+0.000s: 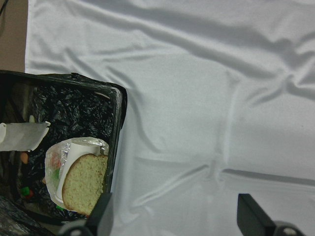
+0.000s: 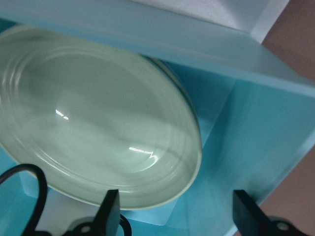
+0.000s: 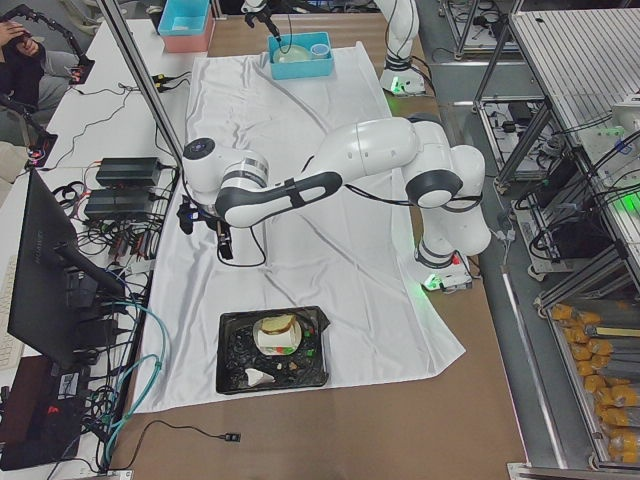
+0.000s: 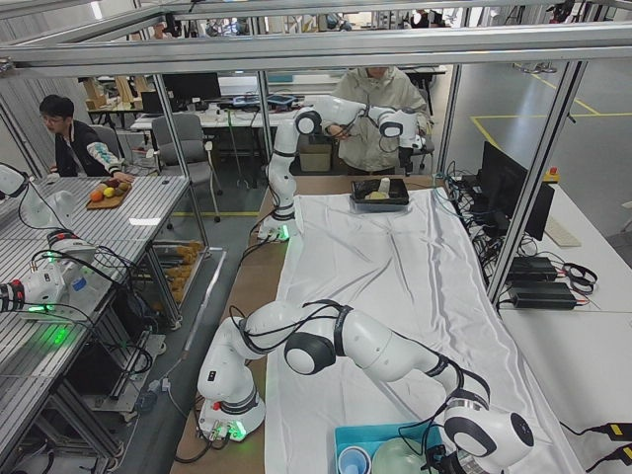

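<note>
A black bin lined with plastic (image 3: 230, 350) sits on the white cloth, holding bread (image 1: 83, 182), a crumpled plate with scraps and a white paper piece (image 1: 22, 135). Above and beside it hangs my left gripper, open and empty, its fingers at the bottom of its wrist view. My right gripper is open over a blue box (image 2: 261, 132) at the far end, which holds pale green dishes (image 2: 93, 118); a blue cup (image 4: 353, 461) stands in that box too.
The middle of the white cloth (image 3: 290, 110) is clear. A monitor, cables and a metal post (image 3: 140, 75) run along the left side. A person (image 4: 370, 84) stands behind the far arm.
</note>
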